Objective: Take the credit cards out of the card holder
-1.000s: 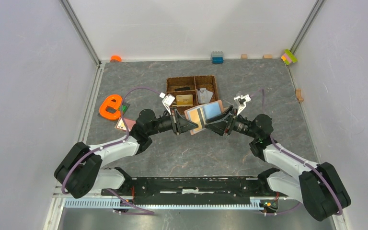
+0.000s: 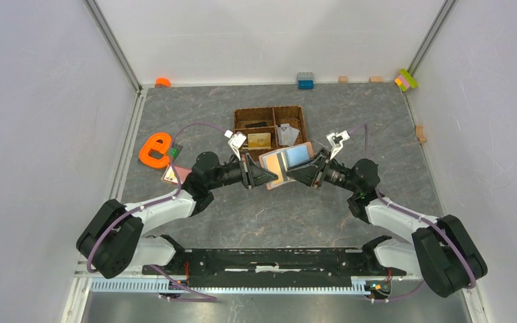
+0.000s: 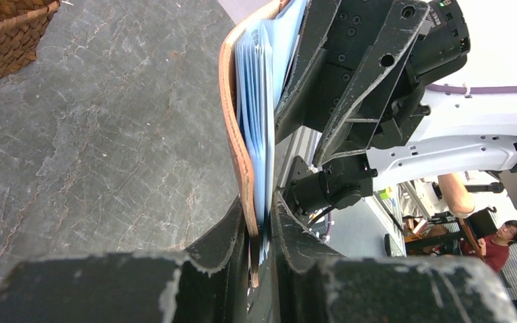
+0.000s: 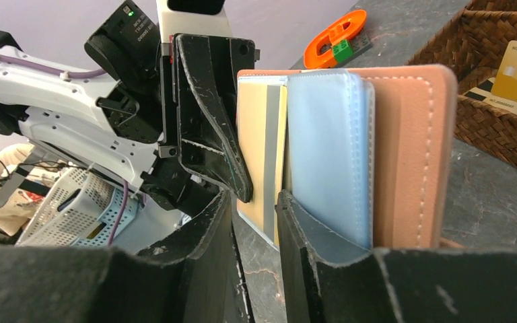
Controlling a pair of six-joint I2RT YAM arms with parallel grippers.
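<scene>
The card holder (image 2: 287, 163) is held up between my two arms, opened out, with a tan cover and blue pockets. My left gripper is shut on one end of it. In the right wrist view, a yellow card (image 4: 261, 141) with a dark stripe shows beside the blue pocket (image 4: 328, 145), near the left gripper's finger (image 4: 209, 121). My right gripper is at the holder's lower side with its fingers parted. The striped card's lower part shows in the gap; contact cannot be made out.
A woven divided basket (image 2: 269, 109) behind the holder contains a gold card (image 2: 259, 140) and pale cards (image 2: 287, 134). To the left lie an orange toy piece (image 2: 147, 156) and a reddish flat item (image 2: 175, 175). The table front is clear.
My right arm has shifted slightly left, toward the holder, over the last second. The left arm and the holder have stayed almost still.
</scene>
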